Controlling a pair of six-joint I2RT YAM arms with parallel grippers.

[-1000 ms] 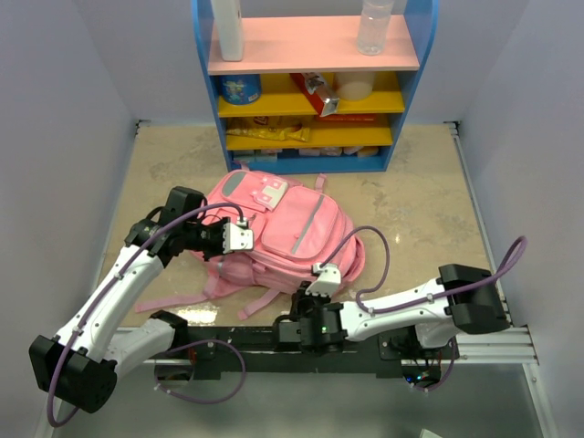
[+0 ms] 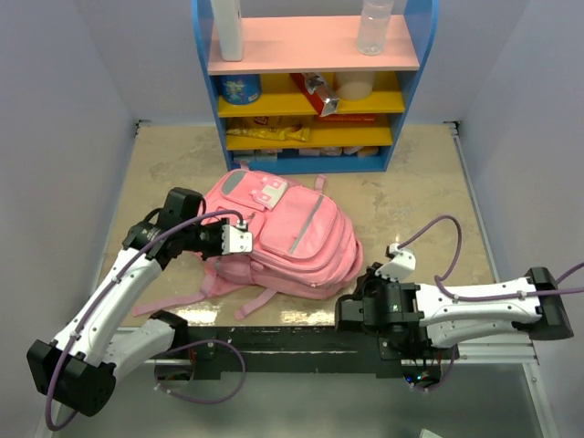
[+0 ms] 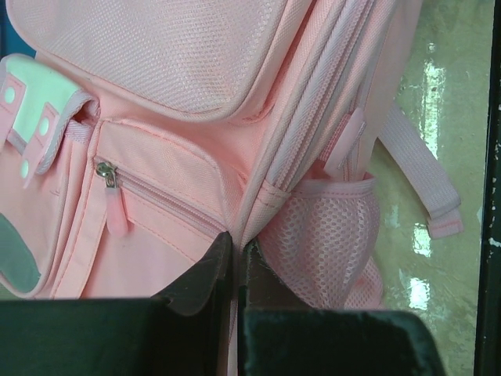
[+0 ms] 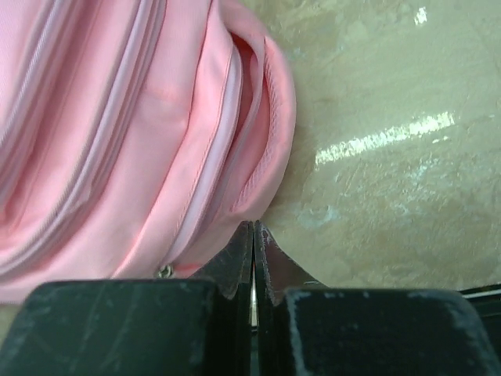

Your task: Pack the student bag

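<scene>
The pink backpack lies on the floor before the shelf. In the left wrist view, my left gripper is shut on a fold of the bag's fabric beside the mesh side pocket. My right gripper is shut at the bag's right lower end, with nothing between its fingertips. Left of those fingers, a small metal zipper slider shows at the bag's lower edge. Its pull tab is mostly hidden. Along the bag's side, the zipper line runs up, and folded fabric beside it stands a little apart.
Behind the bag stands a blue-sided shelf holding a blue can, a red package and other items. A clear bottle and a white bottle stand on top. Bare floor lies right of the bag.
The right arm has moved rightward along the bag's lower edge. At the bag's right lower end, its gripper closed just now and caught no part of the bag. Left gripper still holds the fabric; the bag has shifted slightly.
</scene>
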